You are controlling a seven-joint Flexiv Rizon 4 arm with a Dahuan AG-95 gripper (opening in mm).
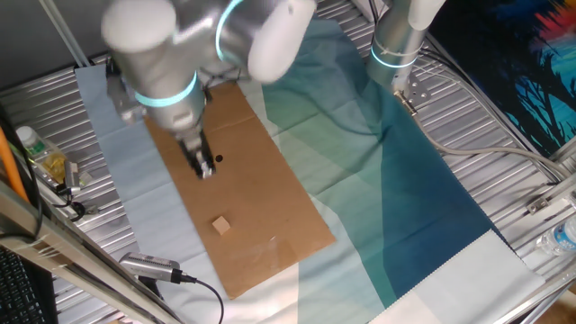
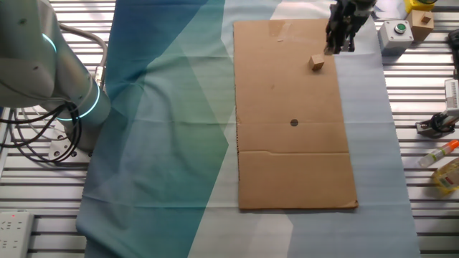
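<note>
A small wooden block (image 1: 221,225) rests on a flat brown cardboard sheet (image 1: 261,202). The same block (image 2: 316,62) shows near the upper right part of the sheet in exterior view 2. A small black dot (image 1: 219,158) marks the cardboard some way from the block. In exterior view 1 my gripper (image 1: 205,169) hangs over the cardboard beside the dot, pointing down and blurred. Exterior view 2 has the dark gripper (image 2: 340,50) at the top edge, above the sheet's right border and apart from the block. How far its fingers are parted is unclear.
A blue-green cloth (image 2: 165,143) lies under the cardboard, with wide bare areas. A camera-like grey device (image 1: 150,266) with a cable stands near the left edge. Beyond the cloth in exterior view 2 are a button box (image 2: 395,36) and a bottle (image 2: 448,174).
</note>
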